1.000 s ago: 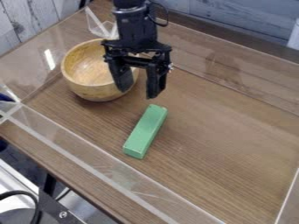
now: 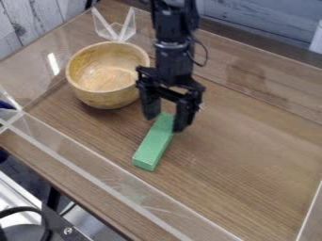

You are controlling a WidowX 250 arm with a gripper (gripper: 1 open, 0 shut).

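A dark robot arm comes down from the top middle to my gripper point(image 2: 169, 115), which is open at the upper end of a green rectangular block point(image 2: 154, 146) lying lengthwise on the wooden table. Whether the fingertips touch the block I cannot tell. A round tan wooden bowl point(image 2: 100, 76) sits left of the arm.
A clear plastic V-shaped piece point(image 2: 113, 28) stands behind the bowl. Black cables point(image 2: 32, 218) lie at the lower left edge. The table point(image 2: 239, 169) is clear to the right and at the front.
My gripper has moved right and forward, from beside the bowl to over the upper end of the green block. The block and bowl look unmoved.
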